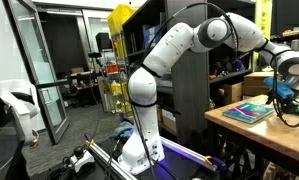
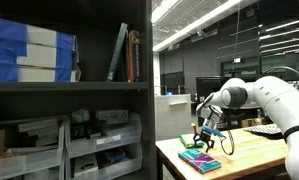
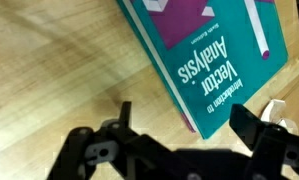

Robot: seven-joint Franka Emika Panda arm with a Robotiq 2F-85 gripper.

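A teal book (image 3: 229,75) with the white title "Introduction to Vector Analysis" lies flat on the wooden table. The same book (image 1: 247,112) shows near the table's edge in exterior view 1. My gripper stands open above it, its fingers (image 3: 101,148) wide apart. One finger is over bare wood, the other over the book's lower right part. The book's near edge runs slantwise through the gap, with nothing gripped. From the side, the gripper (image 2: 207,140) is close over the tabletop beside the book (image 2: 199,159).
Bare table (image 3: 49,90) spreads left of the book in the wrist view. A small white object (image 3: 276,110) is partly hidden behind the right finger. Cardboard boxes (image 1: 229,93) stand behind the table, and a tall dark shelf (image 2: 99,60) rises left of it.
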